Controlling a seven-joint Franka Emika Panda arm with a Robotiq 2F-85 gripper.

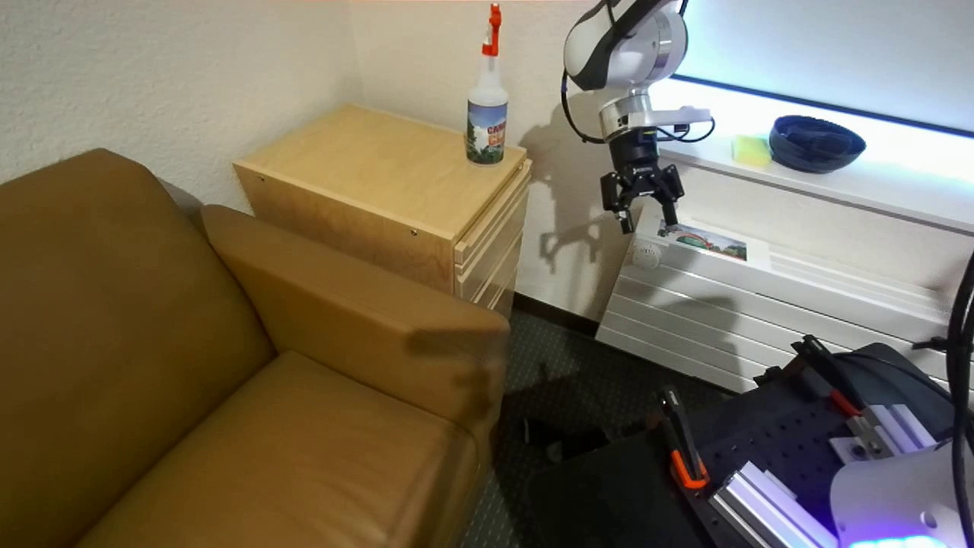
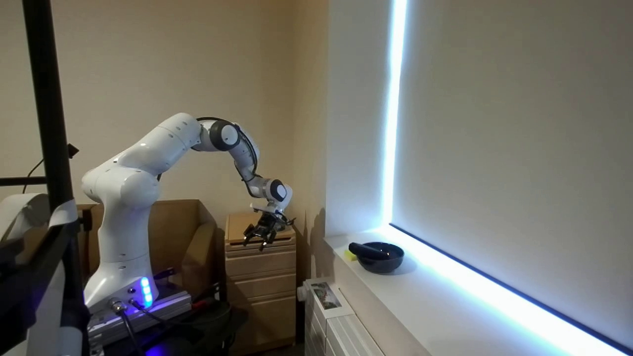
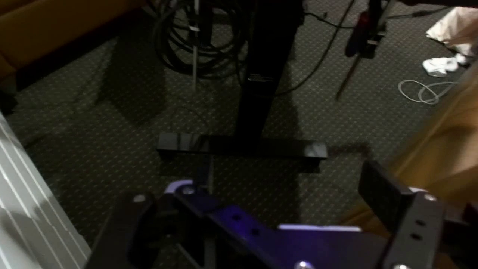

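Note:
My gripper (image 1: 648,224) hangs open above the floor beside the white radiator, its two black fingers apart with nothing between them. In the second exterior view the gripper (image 2: 255,242) is in front of the wooden drawer cabinet (image 2: 261,279). The wrist view has black fingers (image 3: 387,197) at the bottom, spread wide over dark carpet. A spray bottle (image 1: 488,119) with a red nozzle stands upright on the cabinet top. On the windowsill sit a dark bowl (image 1: 815,144) and a yellow sponge (image 1: 751,151); a black rod-like thing (image 2: 368,251) rests in the bowl.
A picture card (image 1: 708,241) lies on the radiator (image 1: 676,310), well below the gripper and off to its side. The brown sofa (image 1: 365,320) fills the left. Clamps (image 1: 686,447) stand on the robot's dark base table. Most of the cabinet top is bare.

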